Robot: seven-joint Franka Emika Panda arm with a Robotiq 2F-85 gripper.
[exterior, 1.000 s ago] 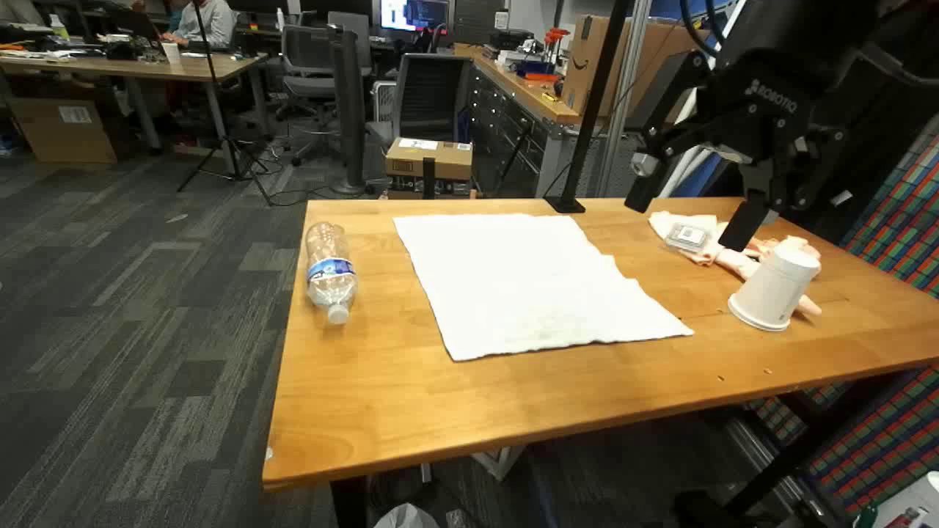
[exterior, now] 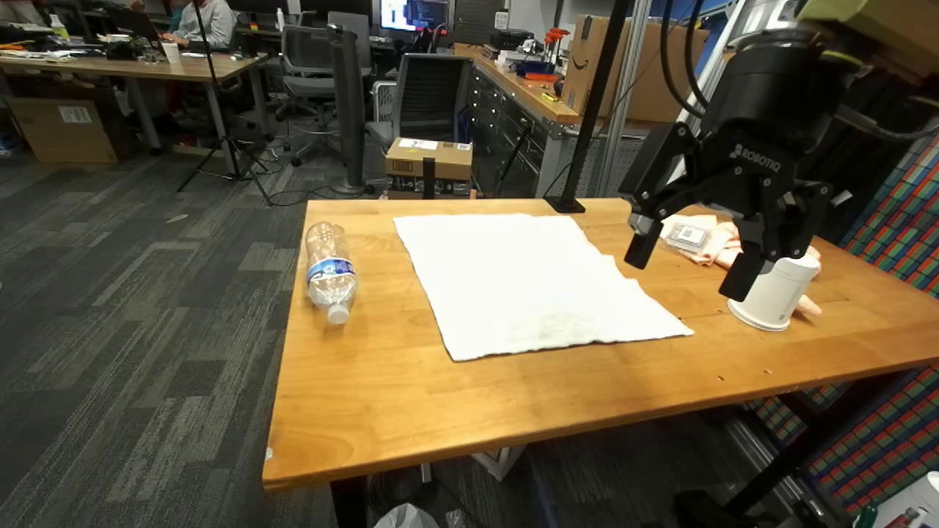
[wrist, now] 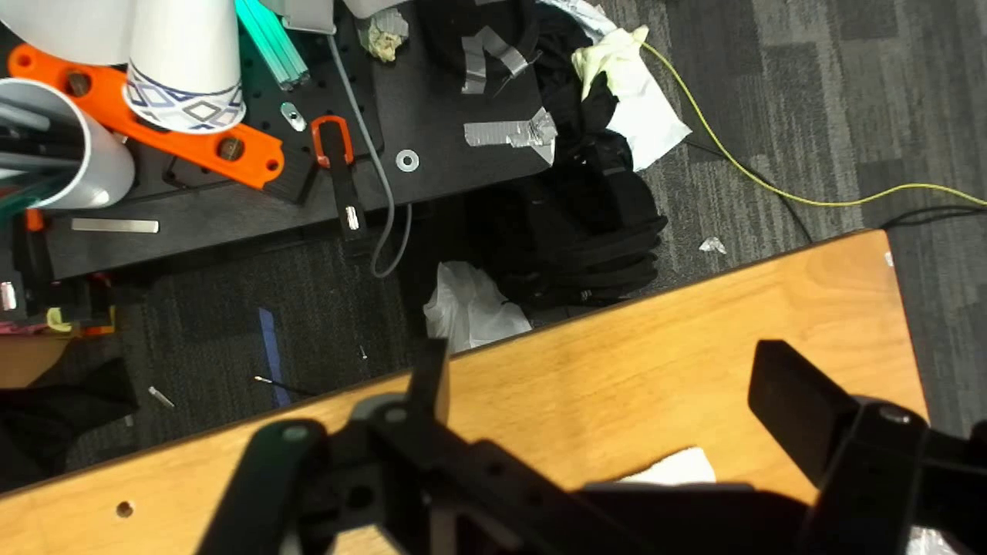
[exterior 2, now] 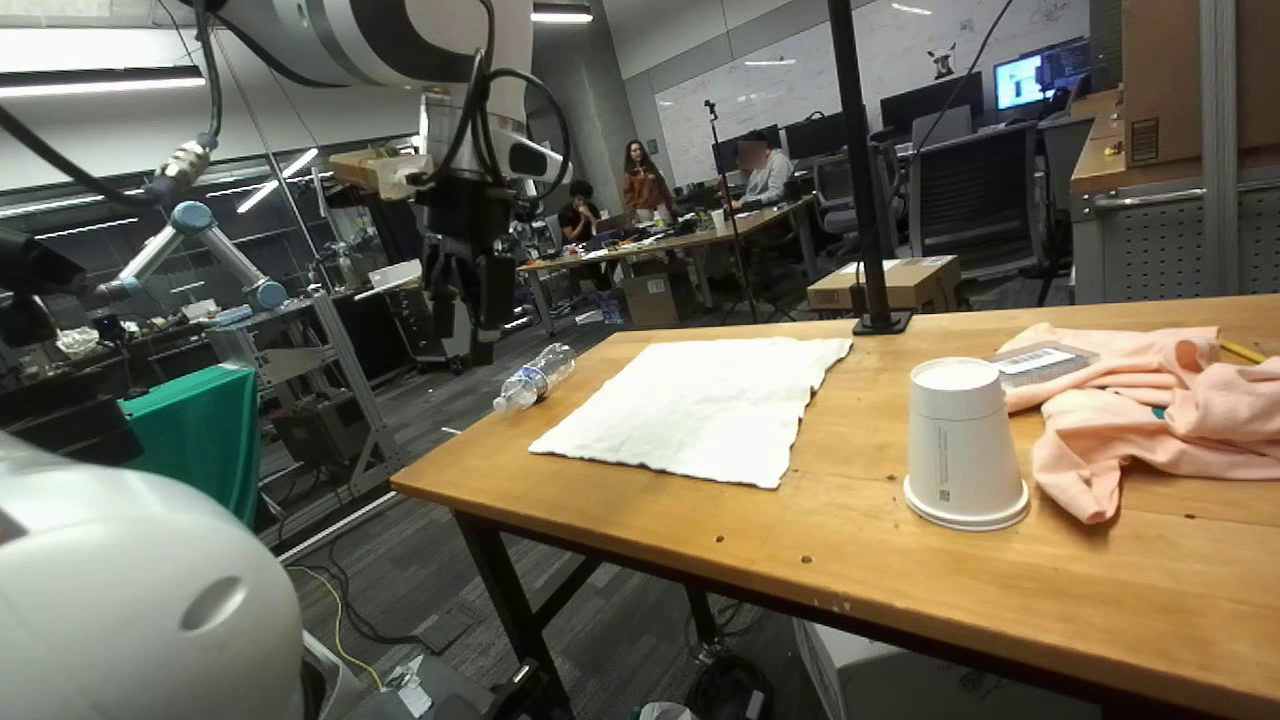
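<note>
My gripper [exterior: 687,273] hangs open above the table, its fingers wide apart and nothing between them. In the wrist view the two black fingers [wrist: 797,407] are spread over bare wood. A white cloth [exterior: 537,281] lies flat on the table, apart from the gripper. On the table's left side in the first exterior view, a clear plastic bottle [exterior: 331,271] with a blue label lies on its side. Toward the right stands a white cup [exterior 2: 967,444], upside down. Behind and beside it is a crumpled peach cloth [exterior 2: 1152,408], with a small clear package [exterior 2: 1041,362] on it.
A black pole [exterior 2: 870,180] stands at the table's far edge. The wooden tabletop [exterior: 378,396] is bare along its front. A dark side bench [wrist: 444,148] with cups and tools shows beyond the table edge in the wrist view.
In exterior view 1 my gripper has moved slightly left and lower, and its fingertip now overlaps the white cup in the picture. The objects on the table have not moved.
</note>
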